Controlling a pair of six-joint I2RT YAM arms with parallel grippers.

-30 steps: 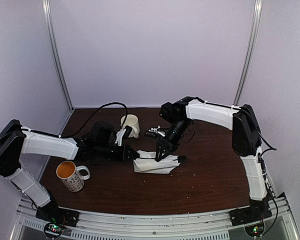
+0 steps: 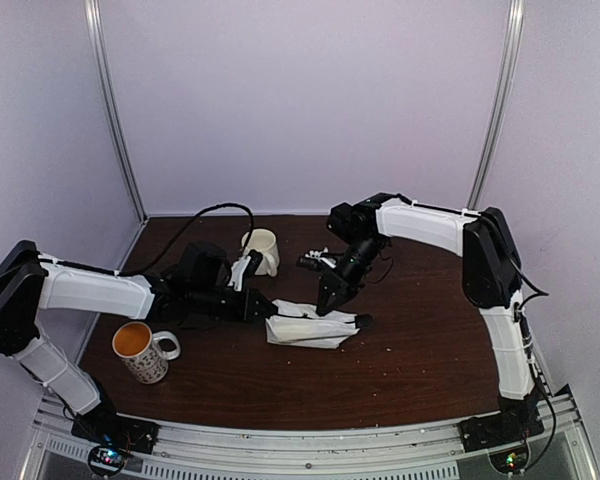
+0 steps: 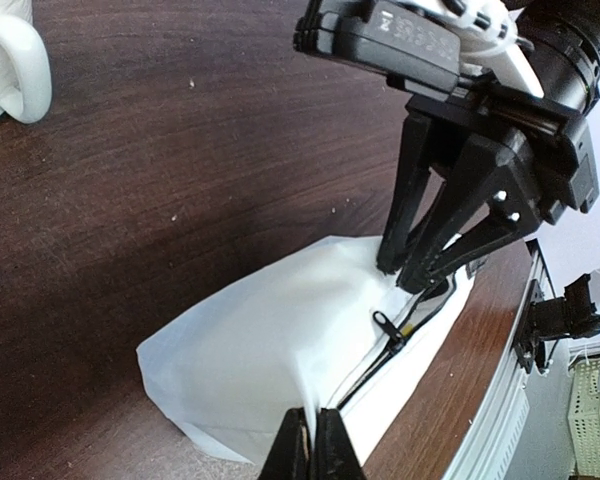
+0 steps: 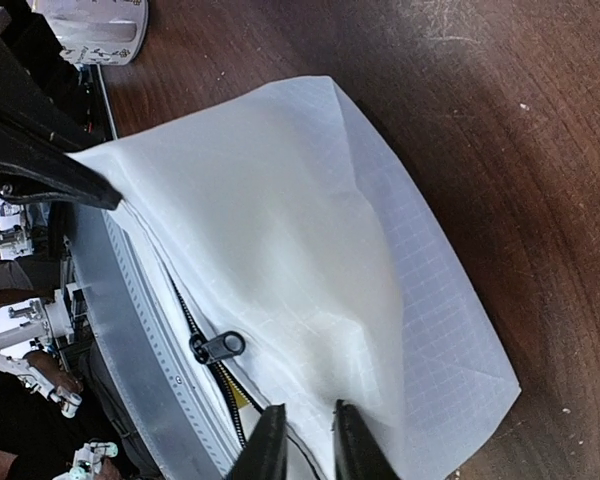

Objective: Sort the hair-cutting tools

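Observation:
A white zipped pouch (image 2: 305, 335) lies mid-table, its black zip and puller (image 3: 388, 330) showing in both wrist views. My left gripper is shut at the pouch's near end, pinching its thin edge in the left wrist view. My right gripper is over the zip side of the pouch, fingertips part open at the fabric near the puller. In the right wrist view its fingertips (image 4: 345, 425) are blurred at the bottom, with the pouch beneath.
A cream mug (image 2: 263, 255) stands behind the left gripper. A patterned mug (image 2: 145, 360) with orange inside stands at the front left. The table's right and front centre are clear.
My right gripper has shifted slightly over the pouch and its arm has moved a little. The left arm looks still.

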